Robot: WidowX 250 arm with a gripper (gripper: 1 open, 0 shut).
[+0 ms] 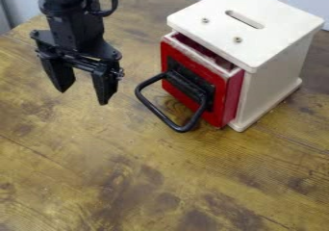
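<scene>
A white wooden box (272, 66) with a slotted top stands at the right rear of the table. Its red front door (222, 106) looks slightly ajar along the top, where a gap shows, and carries a black looped handle (183, 123) sticking out toward the lower left. My gripper (83, 81) hangs to the left of the box, apart from the handle, its two black fingers spread open with nothing between them.
The wooden table (115, 182) is bare across the front and around the gripper. A pale wall runs behind it at the back edge.
</scene>
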